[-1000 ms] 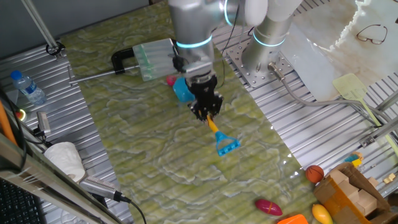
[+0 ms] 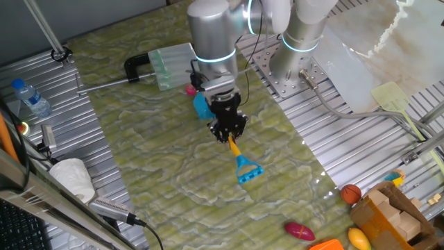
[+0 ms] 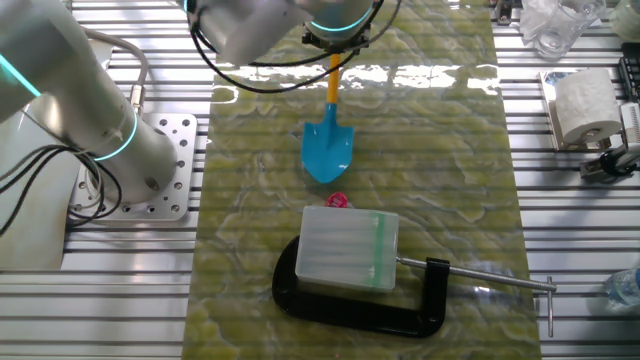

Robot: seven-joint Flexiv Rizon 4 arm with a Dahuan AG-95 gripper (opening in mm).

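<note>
A toy shovel with a blue blade (image 3: 327, 147), a yellow shaft and a blue handle (image 2: 250, 171) lies lengthwise under my arm. Around its yellow shaft, my black gripper (image 2: 229, 135) is shut; the shovel shifts along with it. The arm covers part of the shaft in exterior view 1, and in exterior view 2 the fingers are mostly hidden by the arm and cables. Whether the blade touches the green mat (image 3: 250, 200) I cannot tell.
Near the blade sit a small pink object (image 3: 337, 200) and a clear box (image 3: 345, 248) with a black clamp (image 3: 360, 313). At the mat's front right are a maroon ball (image 2: 300, 230), a small basketball (image 2: 350, 194) and a cardboard box (image 2: 388, 219). The mat's middle is clear.
My gripper and the shovel have shifted slightly left and toward the front in exterior view 1. The eyeglasses on the right-hand surface are gone.
</note>
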